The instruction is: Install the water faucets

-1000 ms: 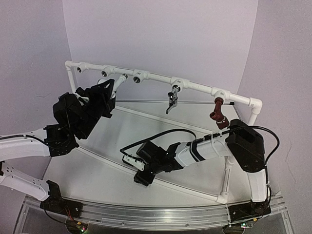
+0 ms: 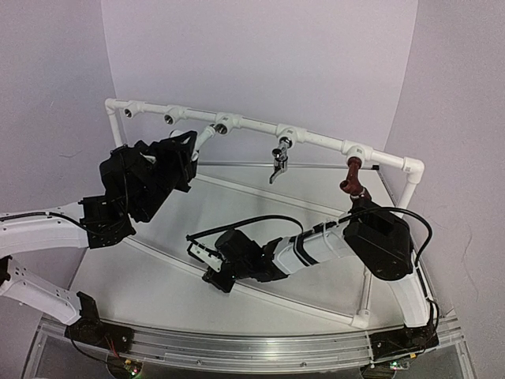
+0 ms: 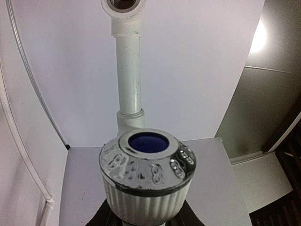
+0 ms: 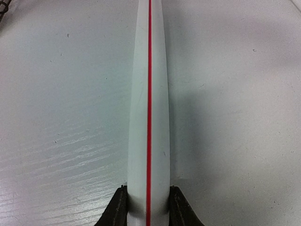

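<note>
In the left wrist view, a white ribbed faucet [image 3: 148,205] with a dimpled chrome end and a dark blue centre stands between the black fingers. My left gripper [image 2: 192,150] is shut on it. Its pale end [image 2: 207,134] is close to the third tee from the left [image 2: 223,124]; contact cannot be told. A chrome faucet [image 2: 278,160] hangs from the fourth tee, a dark red one [image 2: 353,178] from the fifth. Low in front, my right gripper [image 2: 207,260] has fingers on either side of a white pipe with a red stripe [image 4: 149,141]; whether it clamps is unclear.
The white upper pipe [image 2: 256,125] carries two open tees at left, the first [image 2: 132,109] and second [image 2: 173,115]. A lower pipe [image 2: 296,306] crosses the front, near the right arm. Black cables loop over the right arm. Bare white floor lies between the pipes.
The left gripper and its faucet have moved right, from between the second and third tees to beside the third. The right arm has shifted left.
</note>
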